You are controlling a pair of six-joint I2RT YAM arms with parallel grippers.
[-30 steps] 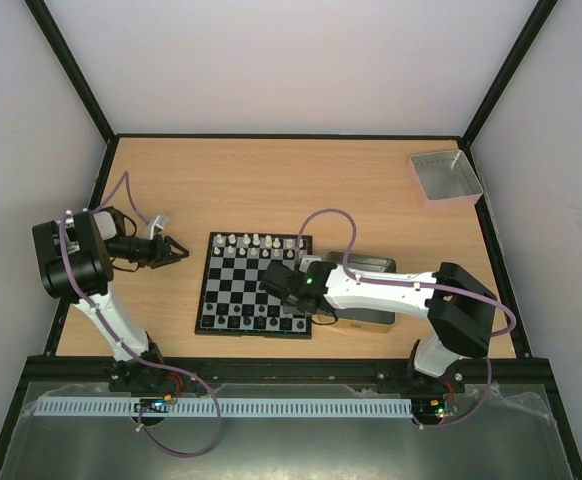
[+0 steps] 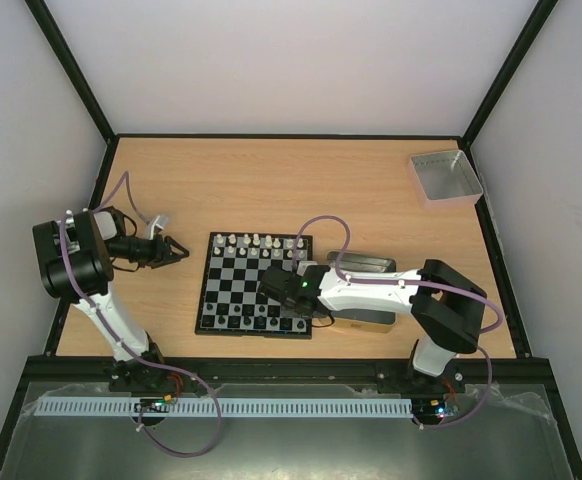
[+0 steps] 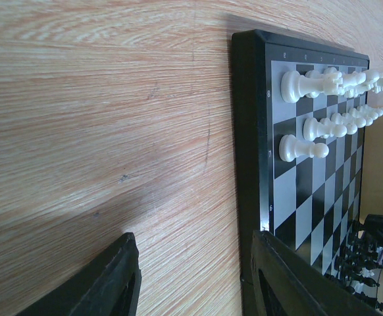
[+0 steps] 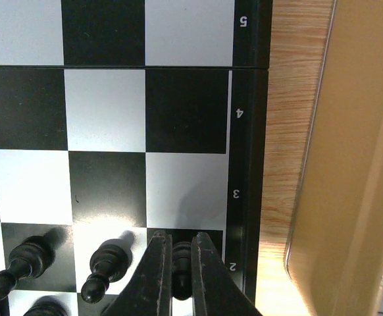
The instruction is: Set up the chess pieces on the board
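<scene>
The chessboard (image 2: 233,287) lies on the table, white pieces (image 3: 308,84) along its far side and black pieces along its near side. In the right wrist view, my right gripper is low over the row marked 2 at the board's right edge. It is shut on a black pawn (image 4: 182,284), upright between the fingers over the corner square of that row; whether its base touches the board is hidden. A black pawn (image 4: 108,262) stands one square to the left. My left gripper hangs open and empty, left of the board.
An open box (image 2: 366,318) stands close against the board's right side, beneath my right arm. A clear bin (image 2: 446,180) sits at the far right corner. The table's far half (image 2: 271,185) is otherwise bare.
My right gripper has come down with the black pawn, from higher above the board to close over the corner square of row 2. The left arm has stayed still.
</scene>
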